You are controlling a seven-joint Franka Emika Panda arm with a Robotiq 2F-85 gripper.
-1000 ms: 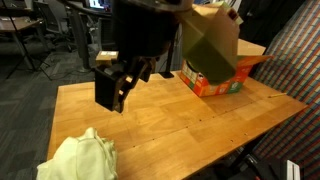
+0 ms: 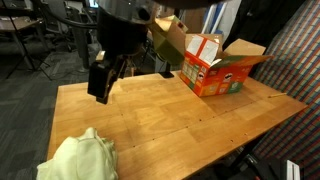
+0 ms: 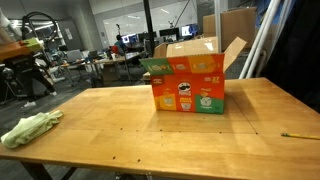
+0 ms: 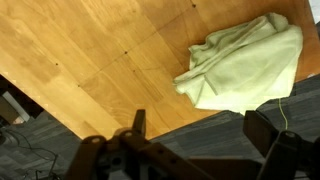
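A pale cream cloth (image 2: pixel 80 158) lies crumpled at the near left corner of the wooden table. The wrist view shows the whole cloth (image 4: pixel 245 65) spread in loose folds, one side along the table's edge. Above the table, my gripper hangs open, its two dark fingers wide apart with nothing between them. In exterior view 1 the dark arm fills the upper middle, and the cloth is below the hand, clear of it. Exterior view 2 has the cloth (image 3: pixel 30 128) at the left edge, beneath the arm.
An orange-red and green cardboard box (image 3: pixel 188 92) with raised flaps stands at the table's far side. A pencil (image 3: pixel 300 136) lies to the right in exterior view 2. Bare tabletop (image 3: pixel 110 125) stretches between the cloth and the box.
The arm has drawn back from the exterior view 1 camera and looks smaller, with the hand slightly higher and more of the box uncovered. Cloth and box have stayed put.
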